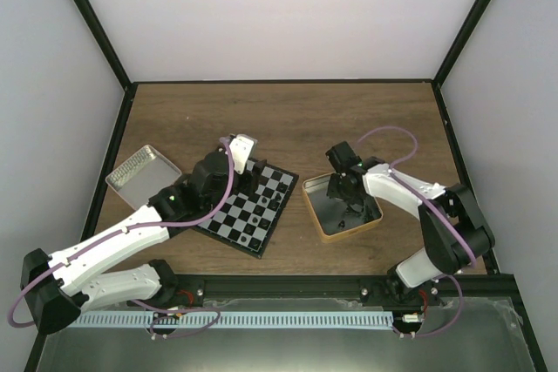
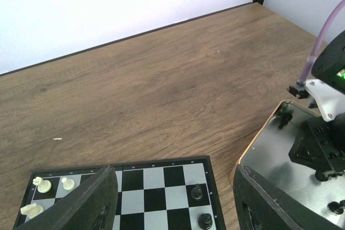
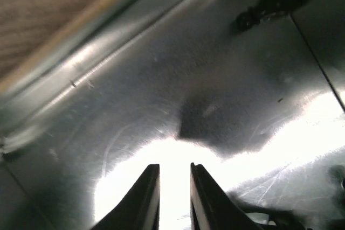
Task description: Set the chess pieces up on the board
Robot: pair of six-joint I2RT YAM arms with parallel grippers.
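The chessboard lies left of centre, with white pieces at its far left and black pieces at its right in the left wrist view. My left gripper hangs over the board, open, nothing between its fingers. My right gripper is inside or just over the metal tray with the wooden-coloured rim, its fingertips a little apart with nothing seen between them. A dark piece lies at the tray's upper right; others show at the frame's right and bottom edges.
A second, silver tray sits left of the board, behind the left arm. The back of the wooden table is clear. Black frame edges bound the table.
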